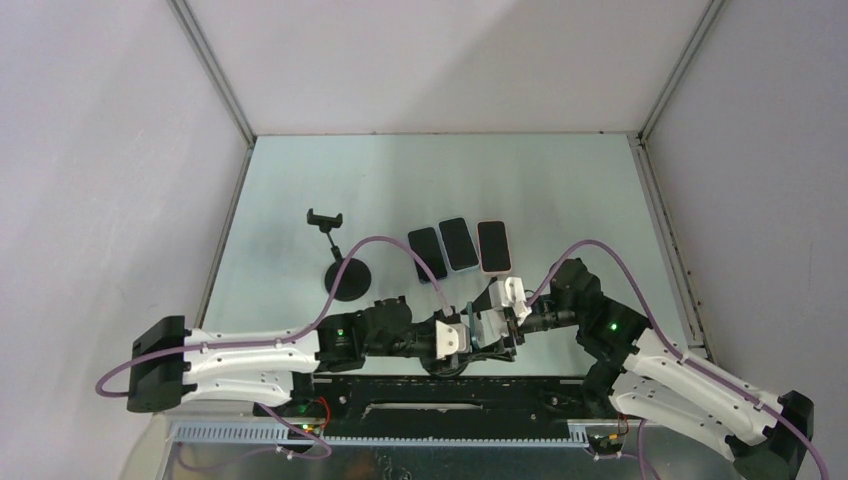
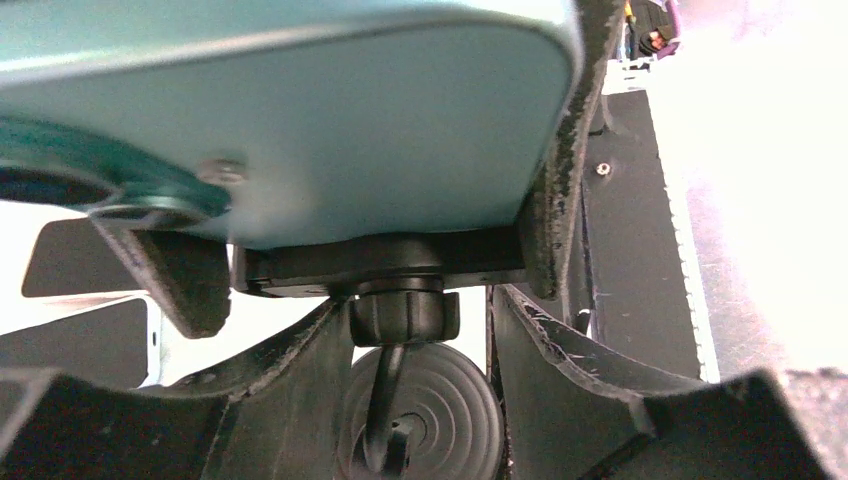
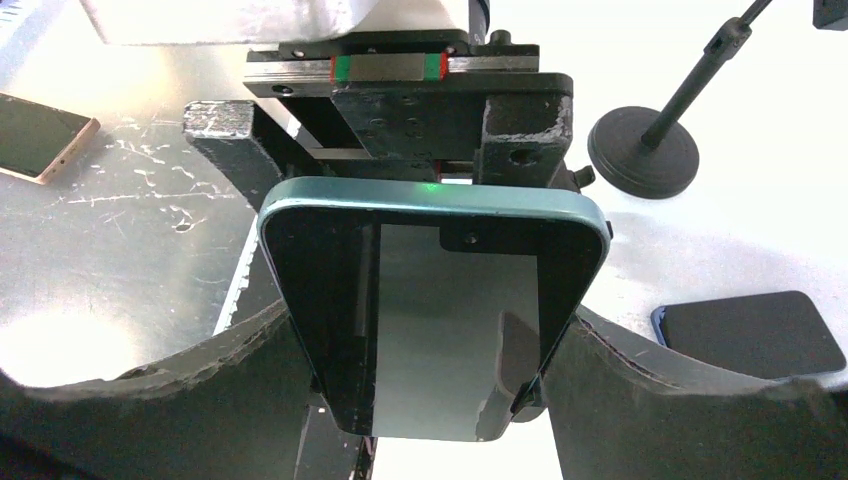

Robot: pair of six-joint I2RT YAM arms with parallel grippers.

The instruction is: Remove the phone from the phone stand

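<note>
A teal phone stands in a black phone stand near the table's front edge. In the left wrist view the stand's holder sits under the phone, and my left gripper is at the ball joint below it, part open around the neck. My right gripper is shut on the phone, whose top edge and screen fill the middle of the right wrist view. In the top view both grippers meet at the front centre, mostly hiding phone and stand.
Three phones lie at the table's middle. A second, empty stand stands to the left. The back of the table is clear, with walls around it.
</note>
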